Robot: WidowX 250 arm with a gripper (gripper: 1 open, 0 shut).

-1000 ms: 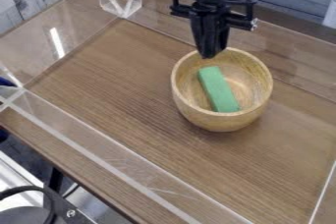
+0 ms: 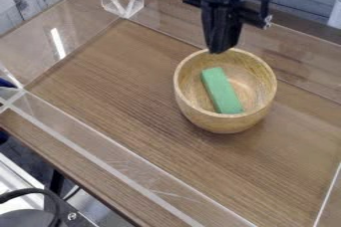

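A wooden bowl (image 2: 200, 112) sits on the wooden table right of centre, with a green block (image 2: 220, 90) lying inside it. Just above the bowl's back rim hangs my dark gripper (image 2: 218, 42), pointing down and shut, with nothing visible between its fingers.
The wooden table (image 2: 107, 92) is clear to the left of the bowl and in front of it. A clear plastic piece (image 2: 122, 2) stands at the back left. Transparent strips run along the near left side, and a black cable (image 2: 40, 196) lies at the lower left corner.
The arm and gripper have shifted and turned slightly, staying above the back of the bowl. The bowl and green block have not visibly moved.
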